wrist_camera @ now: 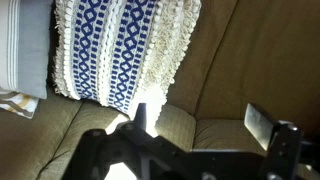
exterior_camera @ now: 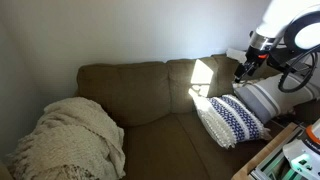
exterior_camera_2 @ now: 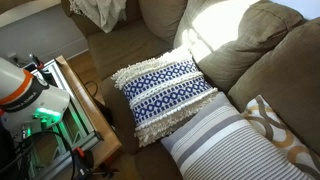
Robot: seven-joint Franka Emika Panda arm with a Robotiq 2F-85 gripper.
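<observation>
A blue-and-white patterned pillow with cream fringe (exterior_camera: 228,120) rests against the couch back, right of the middle in exterior view 1. The same fringed pillow (exterior_camera_2: 168,95) is central in the second exterior view, and fills the upper left of the wrist view (wrist_camera: 112,45). My gripper (exterior_camera: 243,75) hangs above the right part of the couch, apart from the pillow. In the wrist view the gripper stands open along the bottom edge, with only the couch beyond and nothing held between its fingers.
A grey striped pillow (exterior_camera_2: 235,150) and an orange-patterned pillow (exterior_camera_2: 275,130) lie beside the fringed one. A cream knit blanket (exterior_camera: 70,140) covers the couch's left end. The brown couch's middle seat (exterior_camera: 160,150) is clear. A wooden table edge (exterior_camera_2: 90,105) borders the arm's base.
</observation>
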